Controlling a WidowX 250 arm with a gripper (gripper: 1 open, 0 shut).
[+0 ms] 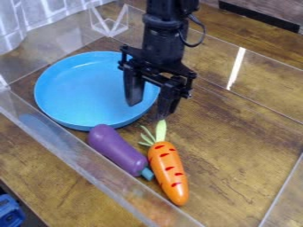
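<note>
My black gripper (154, 93) hangs over the right part of a blue plate (73, 97), its two fingers spread apart and no object visible between them. Below it lie a purple eggplant toy (113, 149) and, to its right, an orange carrot toy (168, 170) with pale green leaves, both on the wooden table.
A clear wall (59, 146) of the enclosure runs along the left and front. A blue object (7, 211) shows at the bottom left corner, outside it. The wooden surface (243, 124) to the right is clear.
</note>
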